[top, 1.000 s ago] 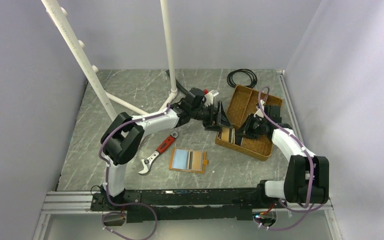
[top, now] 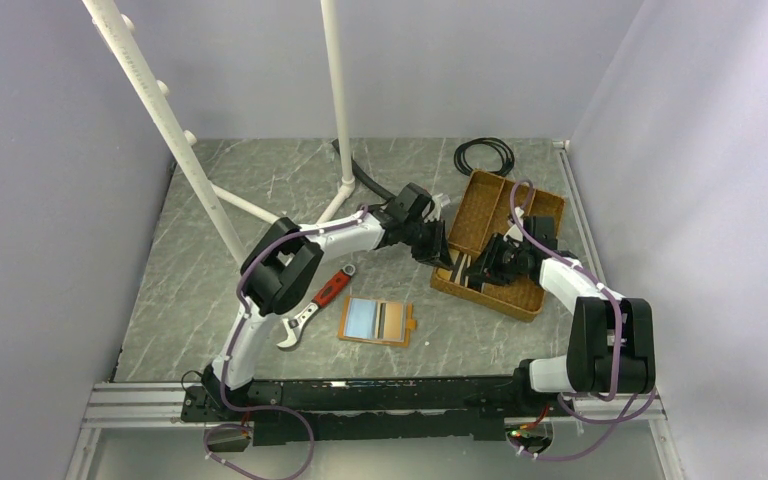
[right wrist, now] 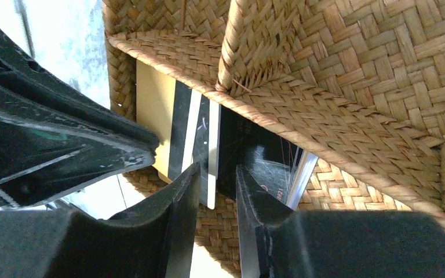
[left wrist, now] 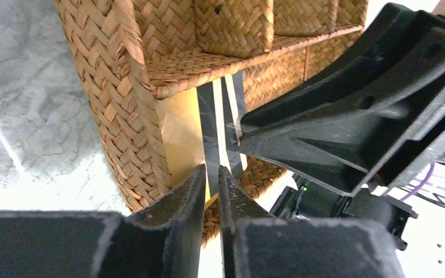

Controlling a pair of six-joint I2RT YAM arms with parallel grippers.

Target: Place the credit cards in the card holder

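Several cards, gold and black with pale stripes, lie in a front compartment of the woven box. My left gripper is at that compartment's left wall, over the gold card, its fingertips slightly apart; whether it holds anything there is unclear. My right gripper reaches in from the right over the black cards, open a little, its fingertips by a white card edge. An orange holder with blue, dark and tan cards lies on the table at front centre.
A red-handled wrench lies left of the holder. White pipes stand at the back left, and a black cable coil lies behind the box.
My left gripper and arm have moved a little right and toward the front, down to the box, with the fingers closer together. The right arm has shifted only slightly.
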